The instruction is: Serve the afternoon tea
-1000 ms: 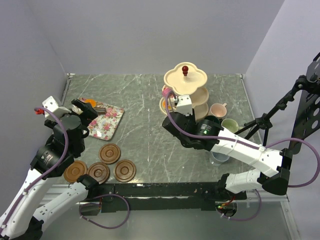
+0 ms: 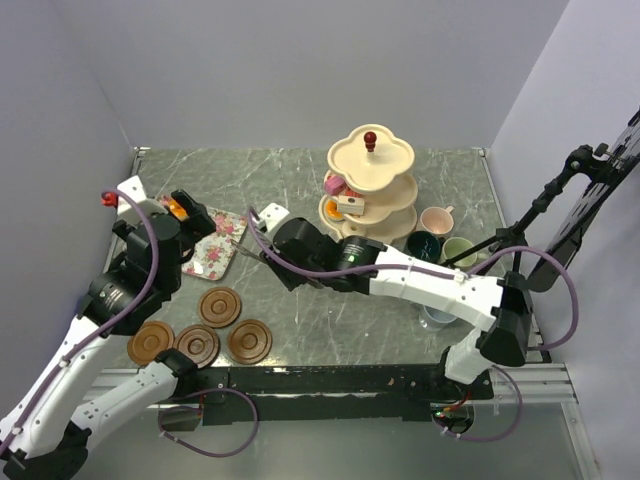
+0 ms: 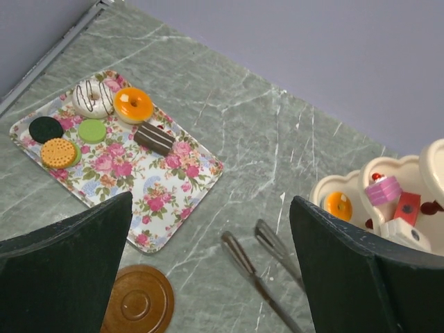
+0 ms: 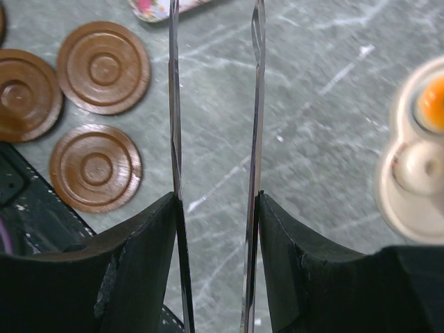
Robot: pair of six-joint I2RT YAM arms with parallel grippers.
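A floral tray at the left holds donuts, biscuits and a dark wafer bar. My left gripper hangs open above its near side, nothing between the fingers. My right gripper points left over bare marble near the middle, holding a pair of metal tongs, their long arms apart and empty. The tiered stand at back centre right carries an orange donut, a pink piece and other small sweets.
Several wooden coasters lie at the front left. Cups stand right of the stand, partly behind the right arm. Bare marble lies at the back left and centre front.
My right gripper has swung left from the stand over the middle of the table. The left arm has shifted slightly right.
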